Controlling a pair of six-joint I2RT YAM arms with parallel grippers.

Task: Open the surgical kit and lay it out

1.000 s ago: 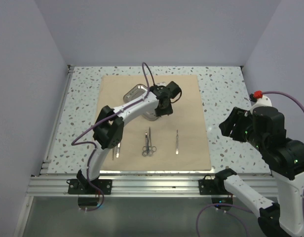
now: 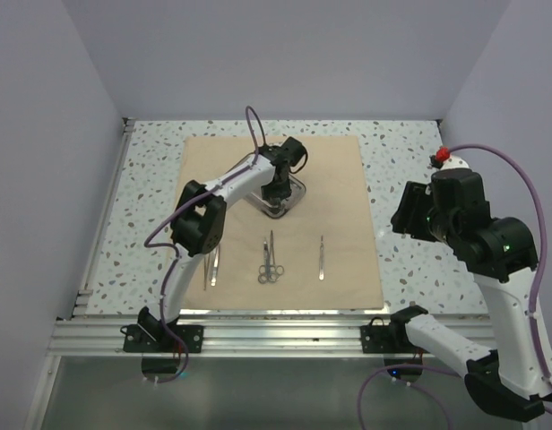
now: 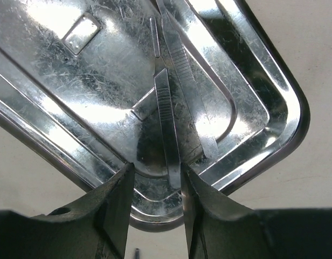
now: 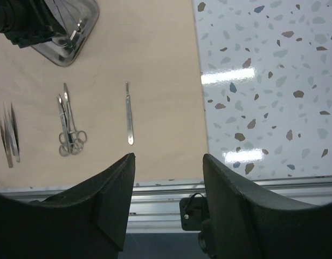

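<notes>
My left gripper is open over the steel tray (image 3: 287,124), which holds two slim instruments: a scalpel handle (image 3: 167,135) between and just beyond my fingertips, and another (image 3: 197,108) beside it. On the beige cloth (image 2: 348,215) lie tweezers (image 4: 9,132) at the left, several scissor-like instruments (image 4: 69,121) in the middle and a single handle (image 4: 129,116) to their right. My right gripper hangs at the right, outside the cloth, its fingers apart with nothing between them.
Speckled table surface (image 2: 406,269) surrounds the cloth. The cloth's right part is clear. A metal rail (image 2: 258,331) runs along the front edge, and walls stand at back and sides.
My left gripper has moved leftward over the tray, away from its right side. My right gripper has shifted a little to the left and toward the back.
</notes>
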